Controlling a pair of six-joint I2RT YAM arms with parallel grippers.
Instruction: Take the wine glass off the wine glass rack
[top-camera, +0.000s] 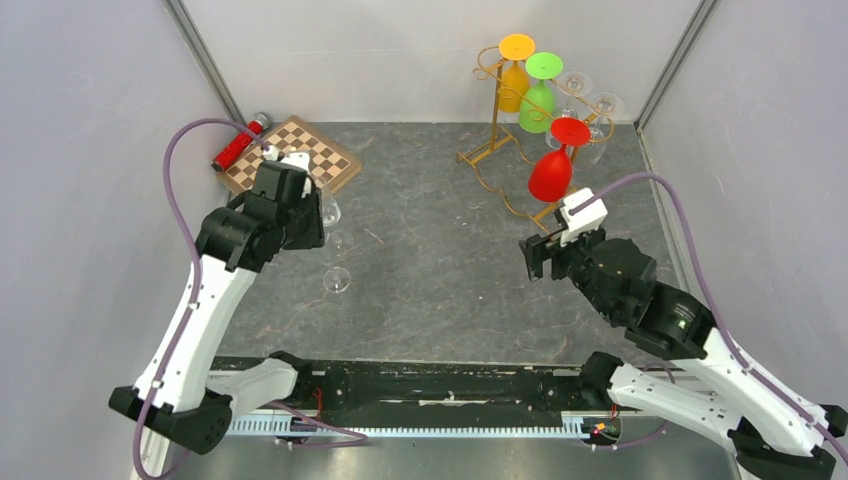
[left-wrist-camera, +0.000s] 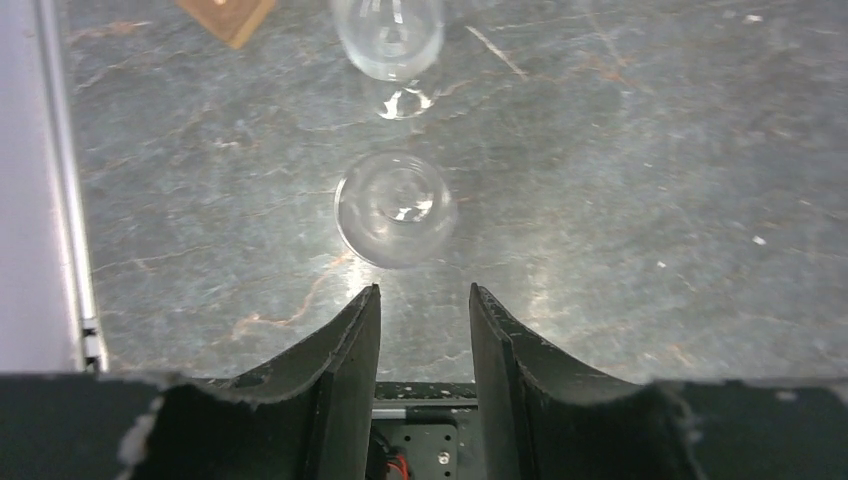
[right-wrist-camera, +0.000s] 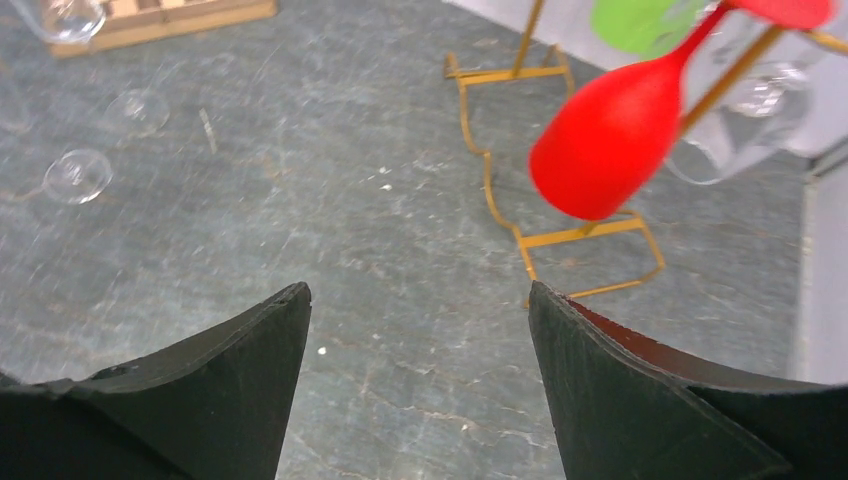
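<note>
A gold wire rack (top-camera: 487, 150) stands at the back right. Upside down on it hang a red glass (top-camera: 550, 177), a green glass (top-camera: 537, 105), an orange glass (top-camera: 513, 90) and clear glasses (top-camera: 575, 84). My right gripper is open and empty, in front of the rack and left of the red glass (right-wrist-camera: 610, 140). On the left of the table, clear glasses stand upright in a row; the nearest clear glass (left-wrist-camera: 395, 225) lies beyond my left gripper. That gripper is parted and empty, apart from the glass.
A chessboard (top-camera: 318, 155) lies at the back left, with a red cylinder (top-camera: 237, 150) along its side. Walls close off the back and both sides. The middle of the grey table (top-camera: 430, 260) is free.
</note>
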